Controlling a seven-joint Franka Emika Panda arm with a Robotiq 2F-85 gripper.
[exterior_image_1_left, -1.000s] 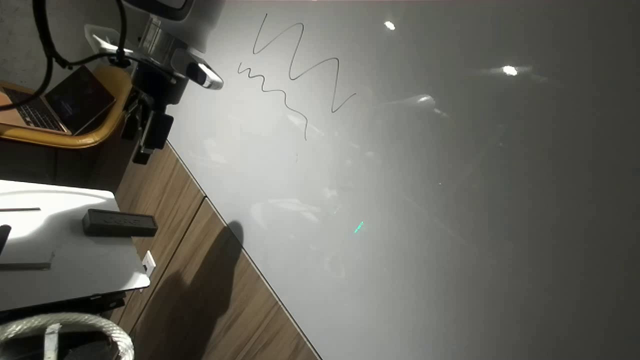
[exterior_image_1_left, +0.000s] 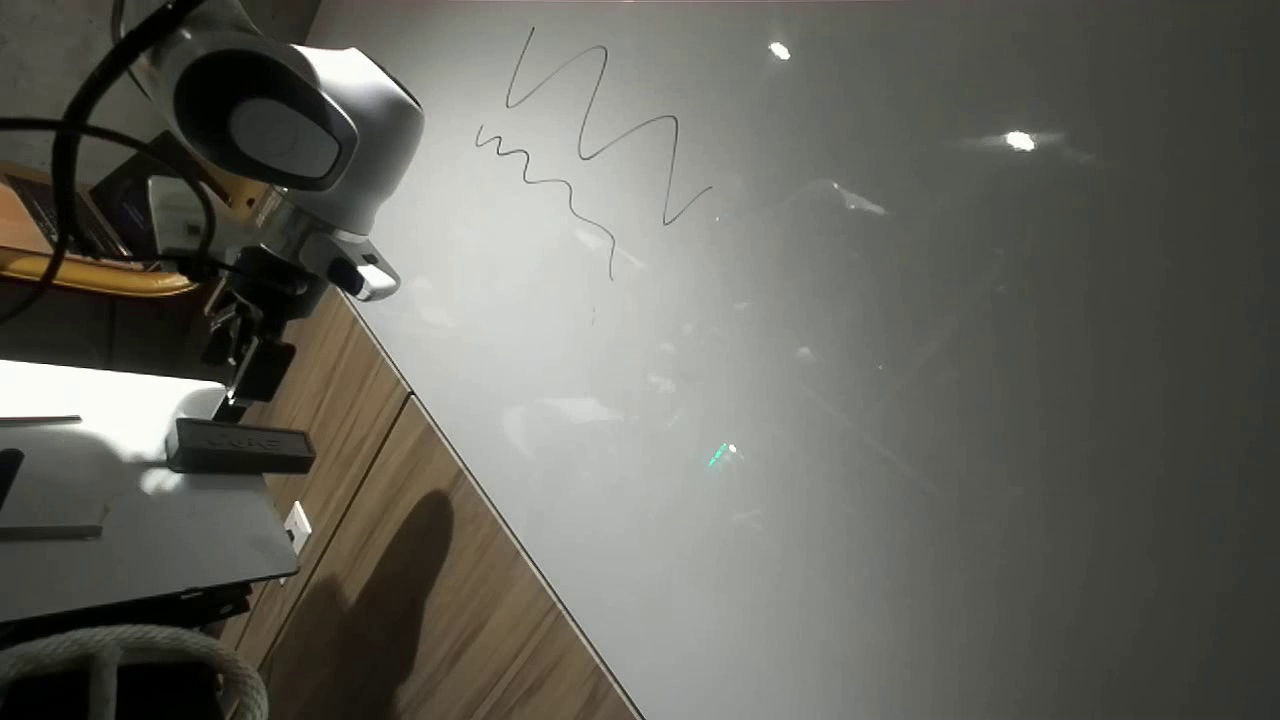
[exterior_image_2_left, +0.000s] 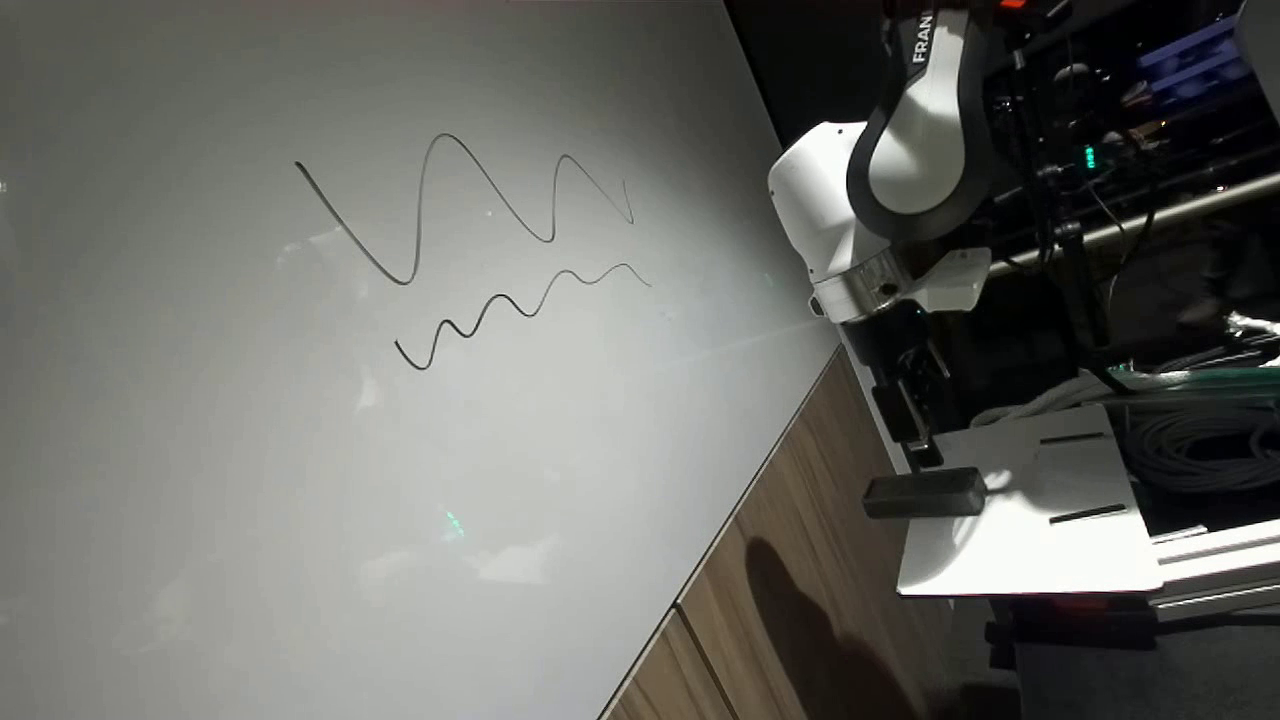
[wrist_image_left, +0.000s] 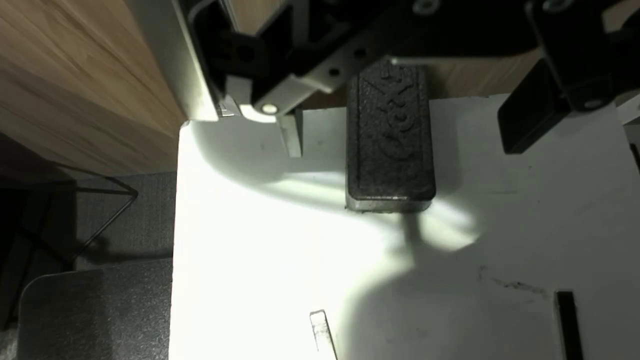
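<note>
A dark grey block-shaped eraser with raised lettering (wrist_image_left: 393, 141) lies on a white tabletop (wrist_image_left: 252, 252), its far end reaching the table's edge. My gripper is open above it in the wrist view, one finger to each side of the block and nothing held. In exterior view 1 the gripper (exterior_image_1_left: 246, 390) hangs just over the eraser (exterior_image_1_left: 240, 446); whether they touch cannot be told. Exterior view 2 has the gripper (exterior_image_2_left: 921, 446) close above the eraser (exterior_image_2_left: 924, 493) too. Two wavy dark lines (exterior_image_2_left: 486, 314) mark the whiteboard (exterior_image_2_left: 300, 480).
Wooden panelling (exterior_image_1_left: 396, 576) runs between the table and the whiteboard. Flat strips, such as a black one (wrist_image_left: 568, 324), lie on the tabletop. A laptop (exterior_image_1_left: 84, 216) sits behind the arm, and a rope-wrapped chair (exterior_image_1_left: 132, 642) stands near the table.
The arm has moved down and to the left in exterior view 1, bringing my gripper from above the table to just over the eraser. The eraser and the drawn lines are unchanged.
</note>
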